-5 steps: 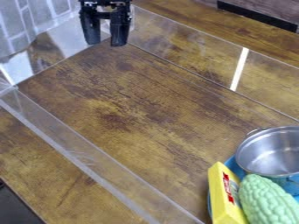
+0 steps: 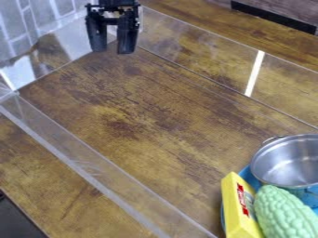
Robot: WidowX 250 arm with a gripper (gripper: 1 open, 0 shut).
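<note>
My black gripper hangs at the top left of the view, over the far corner of the wooden work area. Its two fingers stand apart, open, with nothing visible between them. At the lower right are a metal pot, a yellow box with red marking, and a green bumpy corn-cob-like object, grouped on something blue.
Clear plastic walls border the work area on the left, back and right. A white strip crosses the back right. The middle of the wooden surface is bare.
My gripper has shifted very slightly, a little lower than a second ago. The objects at the lower right are unchanged.
</note>
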